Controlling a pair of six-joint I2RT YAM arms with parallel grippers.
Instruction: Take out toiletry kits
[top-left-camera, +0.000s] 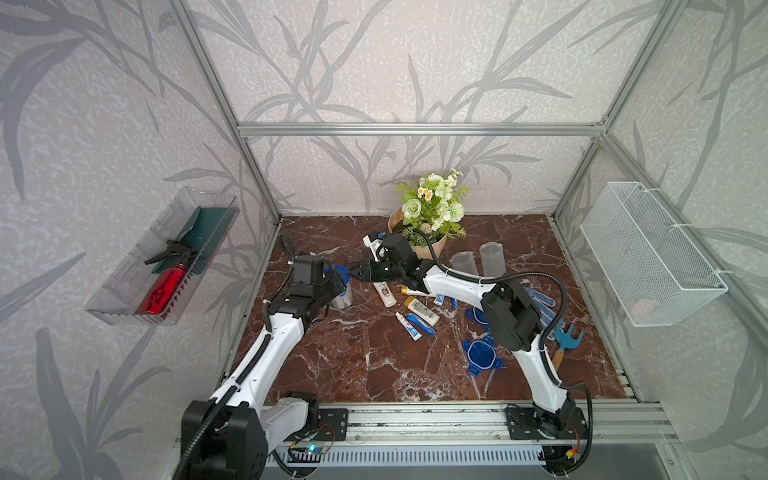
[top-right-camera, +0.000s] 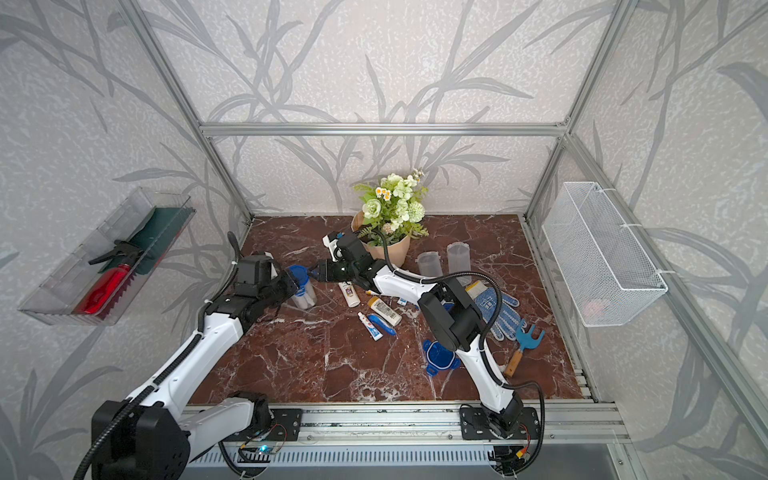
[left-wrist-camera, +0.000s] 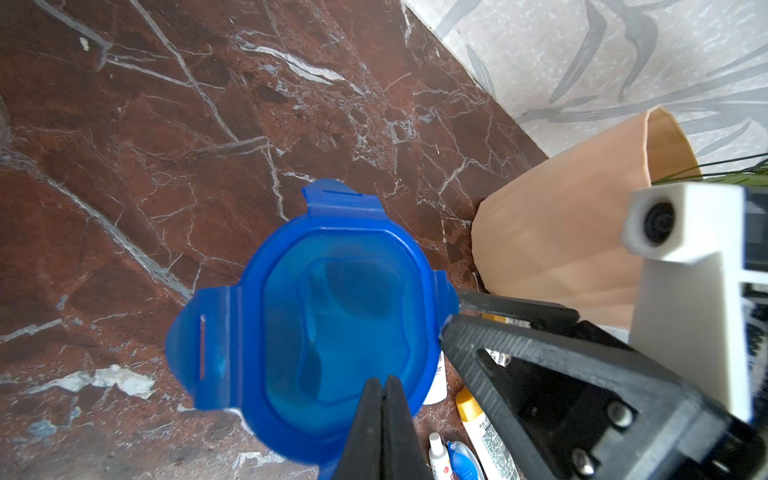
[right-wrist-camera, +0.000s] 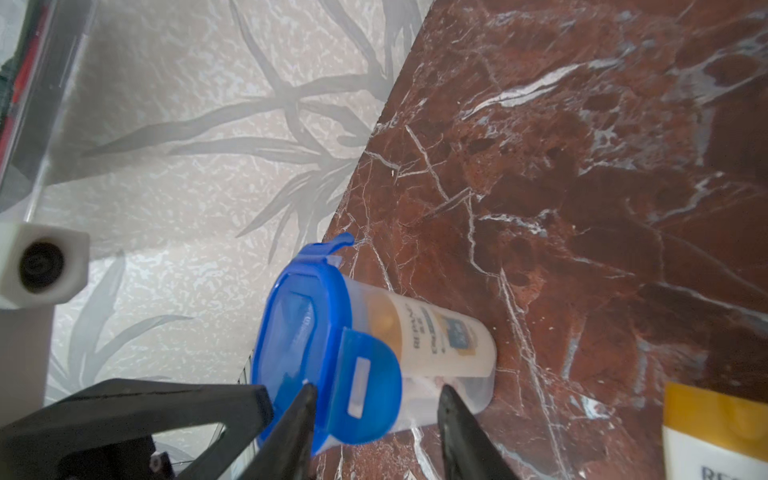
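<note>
A clear container (right-wrist-camera: 480, 384) with a blue lid (left-wrist-camera: 344, 336) stands at the left of the table, a printed bottle (right-wrist-camera: 440, 336) showing through its wall. The lid lies on its mouth; at least two of its tabs (right-wrist-camera: 372, 388) stick outward. In the left wrist view my left gripper is shut over the lid's near rim, with nothing visible between its fingertips. My right gripper is open at the container's right side, its fingers apart near a lid tab. I cannot tell whether either touches the lid.
Several tubes and bottles (top-left-camera: 421, 310) lie mid-table. Empty clear cups (top-left-camera: 492, 260) stand behind, and loose blue lids (top-left-camera: 481, 355) lie to the right. A flowerpot (left-wrist-camera: 560, 216) is close behind my right gripper. The front left table is clear.
</note>
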